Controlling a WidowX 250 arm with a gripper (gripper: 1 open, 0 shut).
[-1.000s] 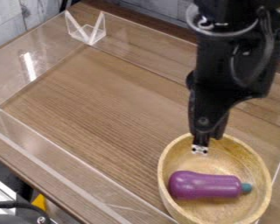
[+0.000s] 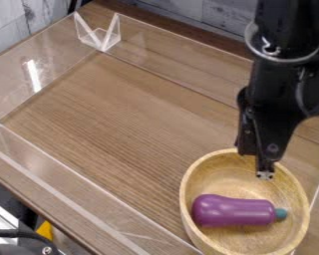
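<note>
A yellow bowl [image 2: 202, 184] sits at the lower right of the table, holding a purple toy eggplant [image 2: 233, 210] with a green tip. My dark gripper [image 2: 266, 157] hangs over the back part of the bowl, fingers pointing down, shut, with nothing seen between its fingertips. It is above the eggplant and apart from it.
The wooden table [image 2: 109, 120] is clear across the middle and left. A clear plastic holder [image 2: 99, 30] stands at the back left. Walls edge the table at the back and left.
My gripper has moved to the right over the bowl. The eggplant and bowl look unmoved.
</note>
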